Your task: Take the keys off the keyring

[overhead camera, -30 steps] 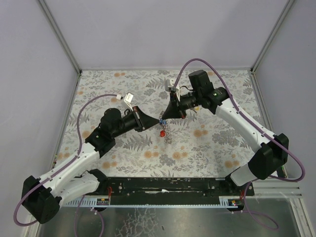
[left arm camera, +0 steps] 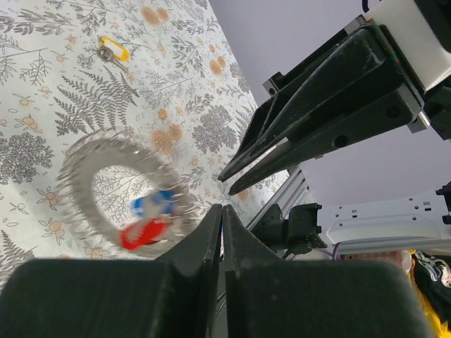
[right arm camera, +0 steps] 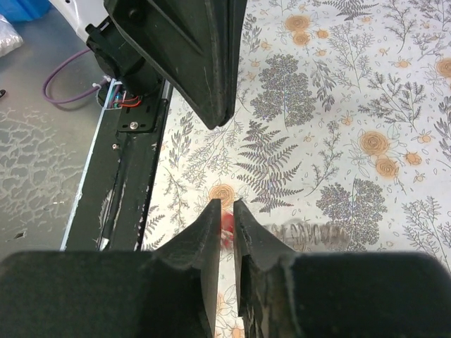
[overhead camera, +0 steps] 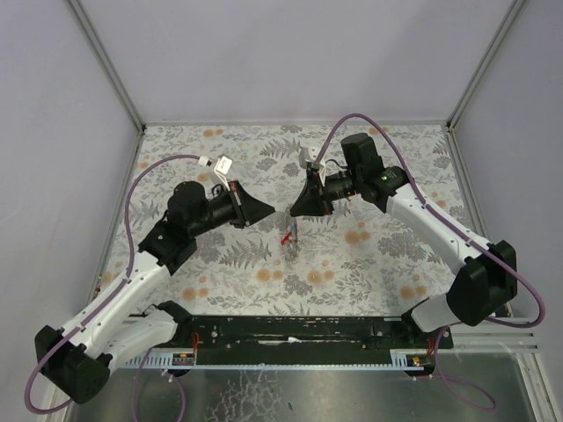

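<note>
The keyring shows as a blurred silvery loop (left arm camera: 95,190) in the left wrist view, with a blurred red-and-blue piece (left arm camera: 144,231) on its lower right. From above, the red piece (overhead camera: 287,237) lies just below the tip of my right gripper (overhead camera: 293,214). In the left wrist view the right fingers (left arm camera: 264,163) are parted slightly, and a gap separates them from the blurred loop. My left gripper (overhead camera: 272,211) is shut, nothing visible between its fingertips, a little left of the right one. A loose key (left arm camera: 106,53) with a yellow tag (left arm camera: 116,46) rests on the cloth.
A white cloth (overhead camera: 378,272) with a printed plant pattern covers the table, mostly clear around the grippers. The two arms face each other closely over its middle. A dark rail (overhead camera: 295,328) runs along the front edge.
My left gripper has drawn back slightly to the left, away from the right gripper's tip. The ring and its red piece have shifted and now look blurred. The right arm has barely moved.
</note>
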